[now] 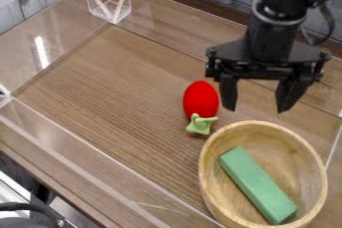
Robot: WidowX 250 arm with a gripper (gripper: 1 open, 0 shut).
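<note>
My gripper (254,97) is a dark, open claw held above the back rim of a round wooden bowl (218,192), its black fingers spread apart with nothing seen between them. The bowl holds a long green block (255,185). A red oval object (201,99) with a light green piece (201,125) at its lower end lies on the wooden table just left of the gripper, behind the bowl.
A clear plastic V-shaped piece (110,2) stands at the back left. The middle and left of the table (94,102) are clear. Dark cables show at the lower left corner.
</note>
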